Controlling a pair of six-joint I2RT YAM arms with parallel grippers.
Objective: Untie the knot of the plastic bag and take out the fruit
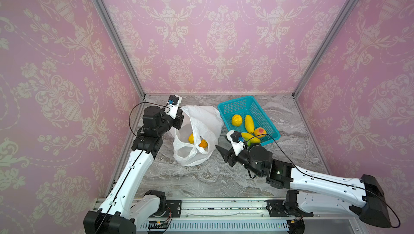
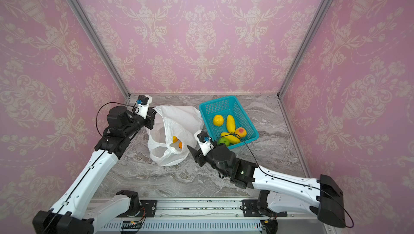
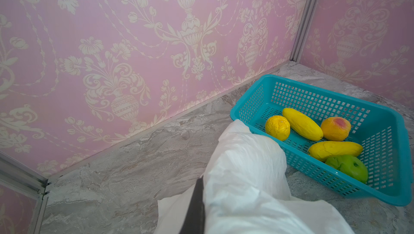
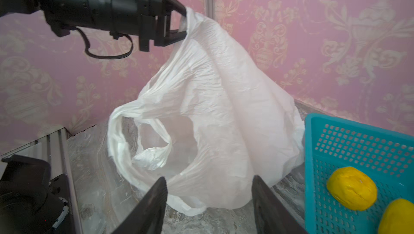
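Note:
The white plastic bag (image 1: 206, 121) stands on the table with its mouth open toward the front left. Inside it, an orange fruit (image 1: 203, 143) and a yellow one (image 1: 191, 138) show through the opening. My left gripper is shut on the bag's upper edge, holding that side raised. To the right of the bag, my right gripper (image 1: 224, 154) is open and empty. In the right wrist view its two fingers (image 4: 151, 206) stand wide apart, facing the bag (image 4: 224, 104), which is clear of them.
A teal basket (image 3: 248, 124) stands right of the bag. It holds a round yellow fruit (image 3: 277, 127), two long yellow fruits, a peach (image 3: 335, 128) and a green apple (image 3: 347, 168). The front table (image 1: 194, 182) is bare.

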